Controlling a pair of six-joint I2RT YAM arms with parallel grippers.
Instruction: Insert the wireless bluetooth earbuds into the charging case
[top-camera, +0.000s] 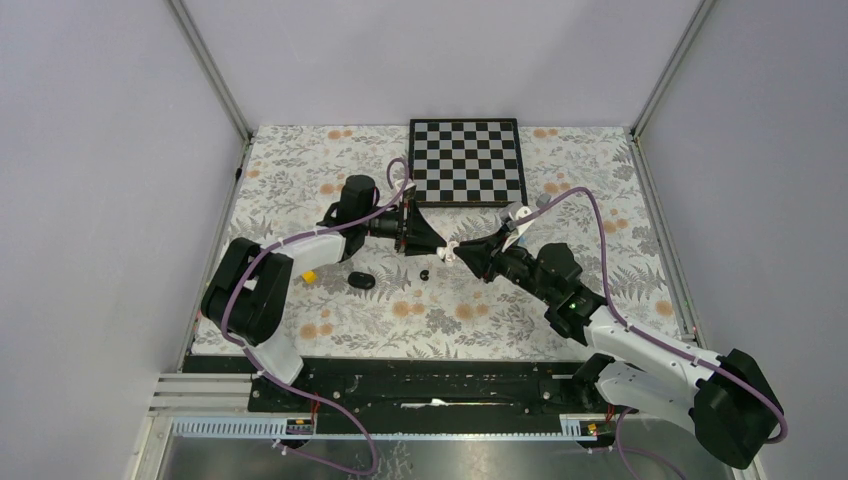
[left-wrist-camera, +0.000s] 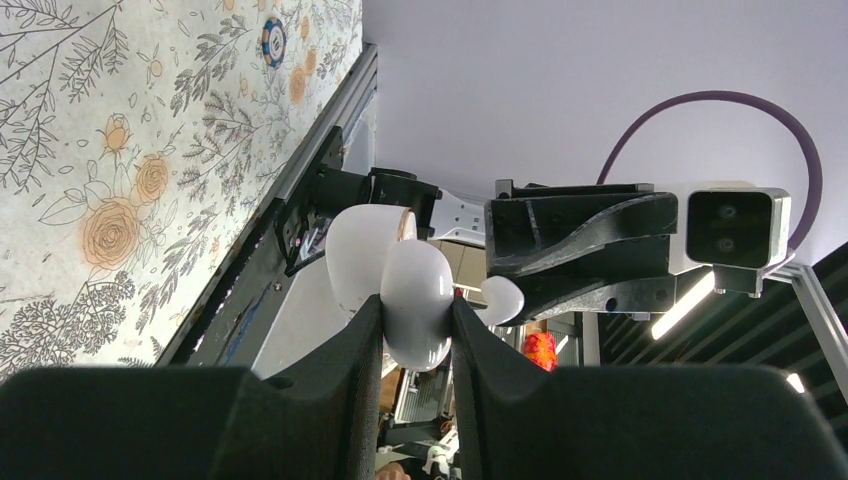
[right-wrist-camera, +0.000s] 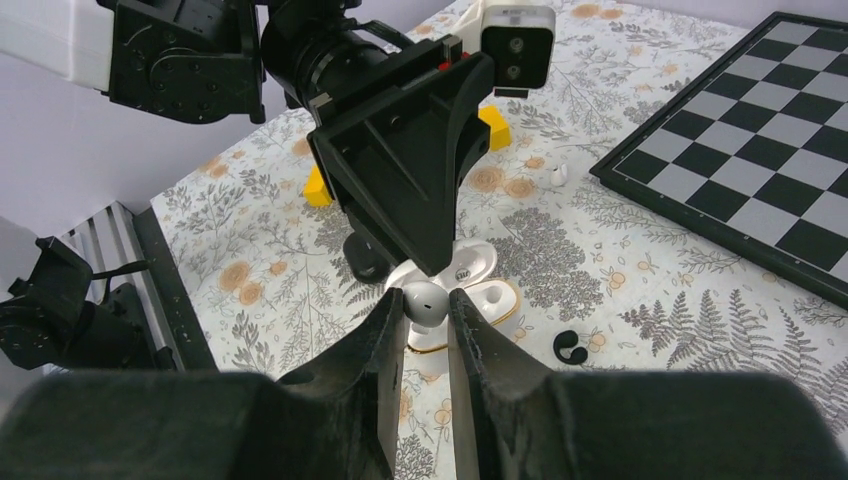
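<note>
In the right wrist view, the white charging case (right-wrist-camera: 495, 297) is open, its lid (right-wrist-camera: 470, 262) raised and one empty hollow showing. My left gripper is shut on the case, whose rounded end (left-wrist-camera: 417, 280) shows between the fingers in the left wrist view. A white earbud (right-wrist-camera: 426, 303) sits between the fingertips of my right gripper, both of which appear to touch it. This earbud is right over the case in that view; whether it touches cannot be told. From above, both grippers meet over the table's middle, hiding most of the case.
Another white earbud (right-wrist-camera: 558, 176) and a black one (right-wrist-camera: 570, 347) lie on the patterned cloth. A black case (top-camera: 361, 280) and a yellow block (top-camera: 309, 276) lie to the left. Behind is a checkerboard (top-camera: 465, 160). The front middle of the table is clear.
</note>
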